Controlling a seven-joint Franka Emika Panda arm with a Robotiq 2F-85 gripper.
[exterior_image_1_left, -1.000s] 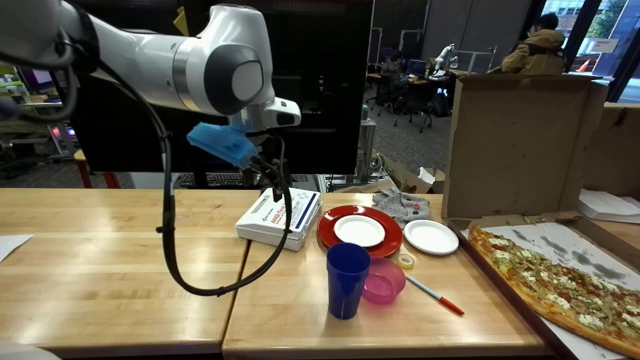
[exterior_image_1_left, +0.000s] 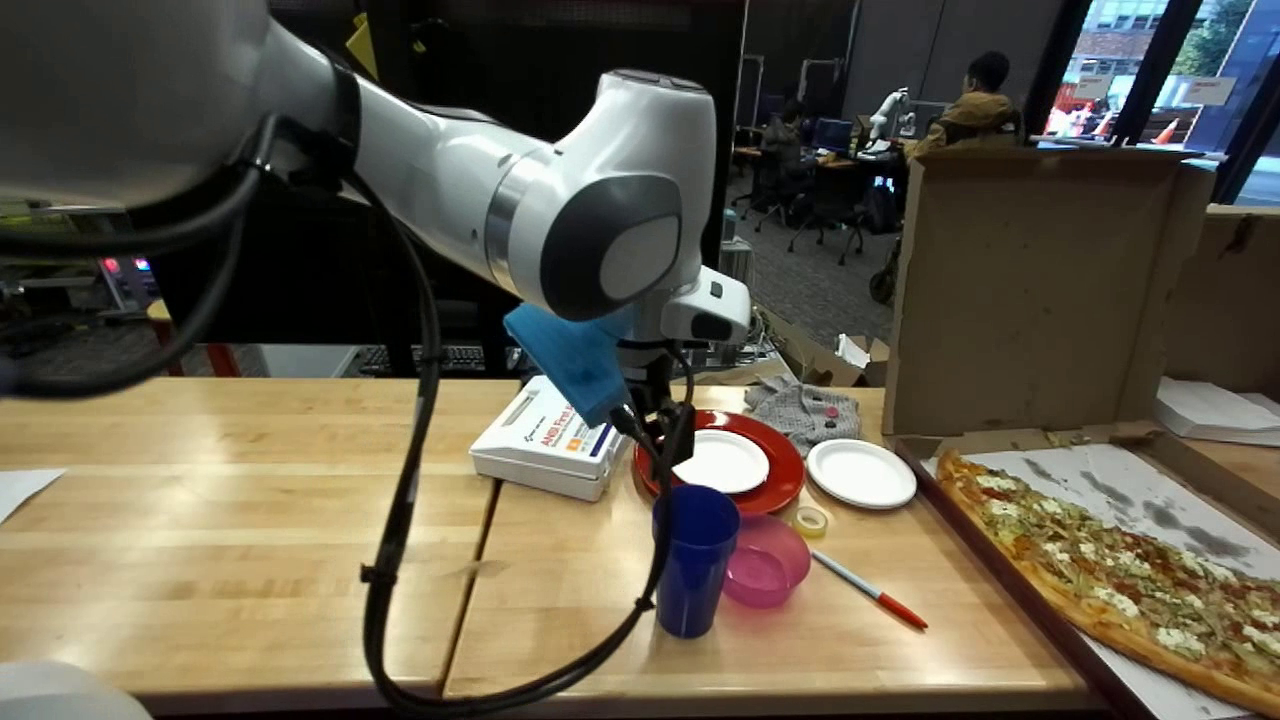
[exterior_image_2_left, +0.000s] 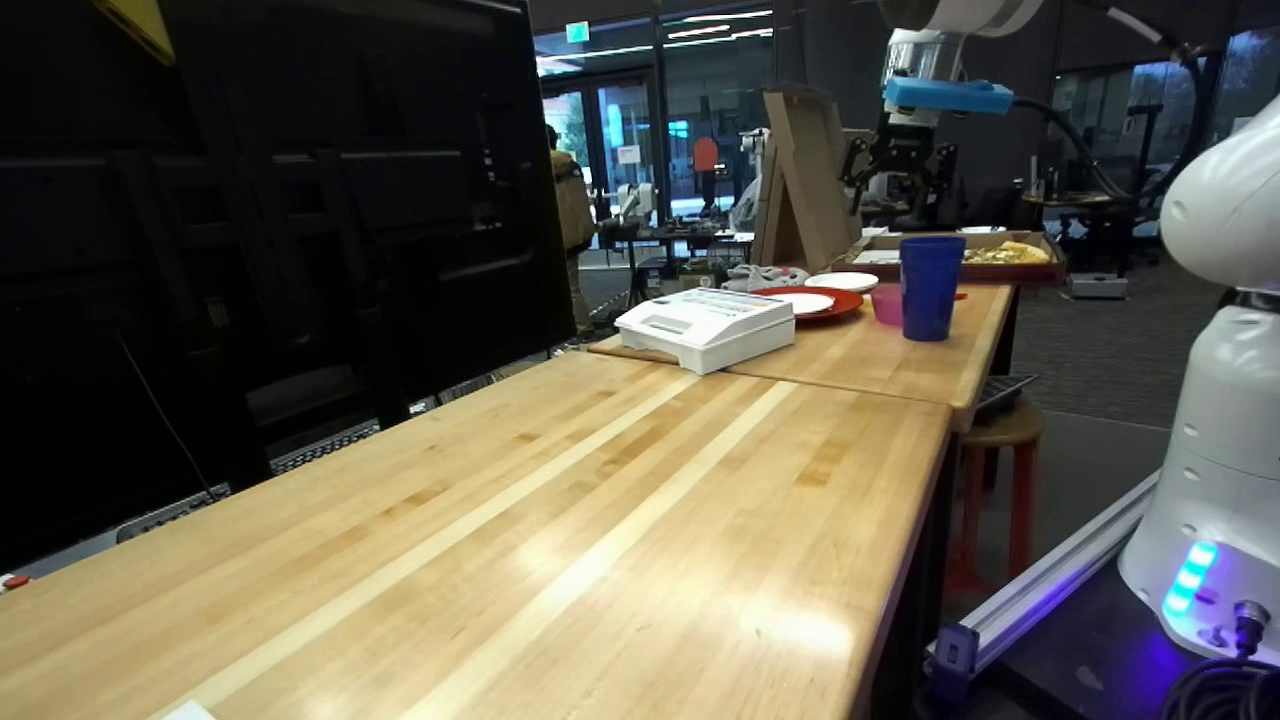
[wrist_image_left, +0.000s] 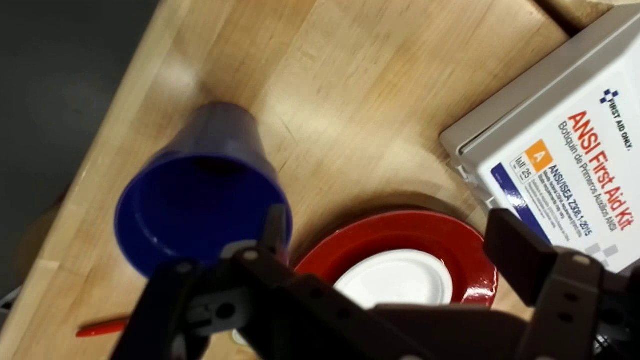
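My gripper (exterior_image_2_left: 900, 190) hangs open above the right-hand table, its two fingers spread apart and nothing between them. In the wrist view the left finger (wrist_image_left: 276, 229) overlaps the rim of the blue cup (wrist_image_left: 201, 204), while the right finger crosses a corner of the first aid kit (wrist_image_left: 576, 162). Between them, below, lies the red plate (wrist_image_left: 390, 223) with a small white plate (wrist_image_left: 399, 276) on it. The cup stands upright and looks empty. A pink bowl (exterior_image_1_left: 765, 562) sits beside it, mostly hidden by my gripper in the wrist view.
To the right are a white plate (exterior_image_1_left: 861, 474), a tape roll (exterior_image_1_left: 811, 521), a red-ended marker (exterior_image_1_left: 870, 589) and an open pizza box (exterior_image_1_left: 1032, 300) with pizza (exterior_image_1_left: 1116, 576). Grey cloth (exterior_image_1_left: 806, 408) lies behind the plates. The left table (exterior_image_2_left: 540, 516) is largely clear.
My arm has moved right and lower in exterior view 1. The table objects stay put.
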